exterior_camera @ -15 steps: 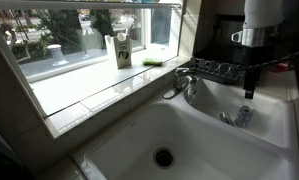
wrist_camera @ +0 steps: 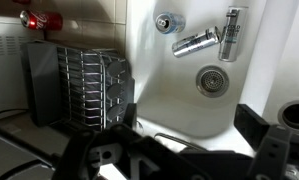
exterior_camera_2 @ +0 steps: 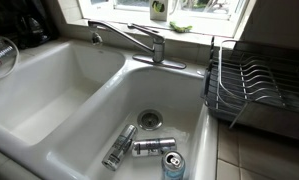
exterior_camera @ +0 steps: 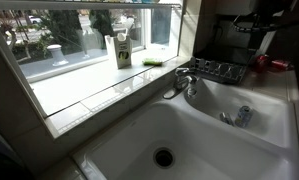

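Three cans lie in one basin of the double sink. In exterior view 2, one silver can (exterior_camera_2: pixel 117 147) lies at an angle, a second silver can (exterior_camera_2: pixel 154 147) lies nearly level beside it, and a blue-topped can (exterior_camera_2: pixel 173 165) shows its top nearest the camera. The wrist view looks down on the same blue-topped can (wrist_camera: pixel 169 22), a silver can (wrist_camera: pixel 196 42) and another silver can (wrist_camera: pixel 231 35). My gripper is open above the sink, its fingers wide apart and nothing between them. Exterior view 1 catches only a dark part of the arm (exterior_camera: pixel 264 12) at top right.
A wire dish rack (exterior_camera_2: pixel 259 90) stands beside the sink, with a red can (wrist_camera: pixel 41 20) on the counter near it. The faucet (exterior_camera_2: pixel 154 45) rises behind the basins. A carton (exterior_camera: pixel 119 50) and a green item (exterior_camera: pixel 152 62) sit on the windowsill. The other basin (exterior_camera: pixel 139 140) is empty.
In exterior view 1 the arm has risen from above the sink's far basin toward the top right, mostly leaving the picture. The cans visible there look unmoved.
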